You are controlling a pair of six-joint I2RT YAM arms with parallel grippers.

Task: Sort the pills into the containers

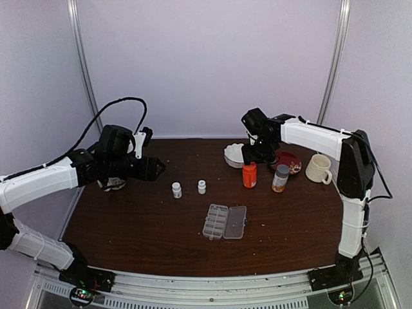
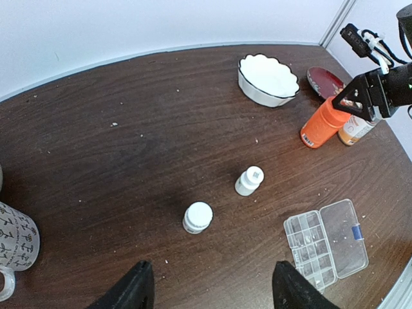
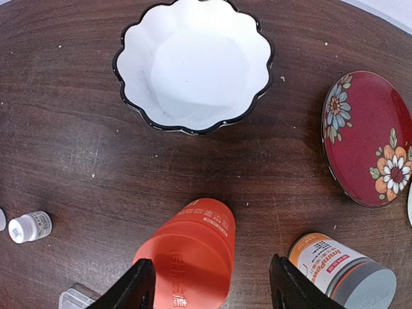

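Observation:
Two small white bottles stand on the dark table: the left bottle (image 2: 197,217) and the right bottle (image 2: 249,181). The clear pill organizer (image 1: 224,222) lies with its lid folded out flat; its compartments look empty from above. An orange bottle (image 3: 190,254) stands below my right gripper, whose fingers are apart and hold nothing that shows. Beside it is a grey-capped bottle (image 3: 341,270) with an orange-and-white label. My left gripper is open over the table's left part, nothing between its fingers, left of the white bottles.
A white scalloped bowl (image 3: 193,64) sits behind the orange bottle. A red floral plate (image 3: 368,138) and a cream mug (image 1: 318,168) are at the right. A patterned mug (image 2: 18,238) is far left. The front of the table is mostly clear.

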